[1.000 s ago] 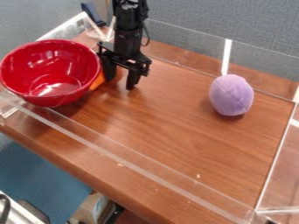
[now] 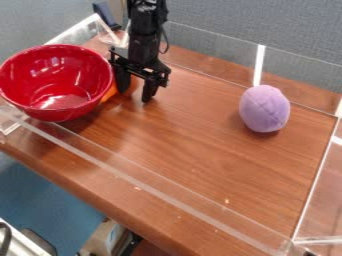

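Observation:
A large red bowl sits at the left of the wooden surface. The black gripper is low at the back left, just right of the bowl. An orange object shows in part between the bowl and the gripper, mostly hidden. Whether the fingers hold it or are open or shut is unclear. A purple fuzzy ball lies on the right.
The wooden surface is clear in the middle and front. Clear walls run along its edges, and a grey padded backdrop stands behind.

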